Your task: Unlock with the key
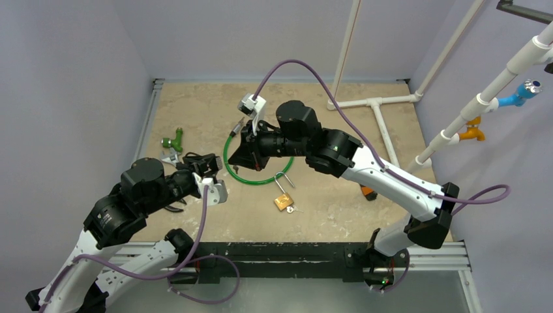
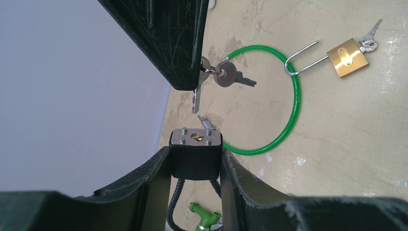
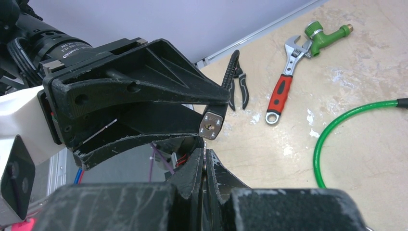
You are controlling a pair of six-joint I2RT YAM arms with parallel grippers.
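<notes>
My left gripper is shut on a black lock body with a brass keyhole in its metal plate, also seen in the right wrist view (image 3: 210, 126). Above it in the left wrist view, a bunch of silver keys (image 2: 225, 76) hangs at the tip of my right gripper, one key pointing down just above the keyhole, apart from it. The right gripper is shut; in its own view the key between the fingertips is hard to make out.
A brass padlock (image 1: 283, 201) with keys and a green hose (image 1: 229, 171) lie on the board. An adjustable wrench (image 3: 280, 91), pruners (image 3: 243, 86) and green fitting (image 3: 328, 39) lie at the left; white pipes (image 1: 385, 134) stand at the right.
</notes>
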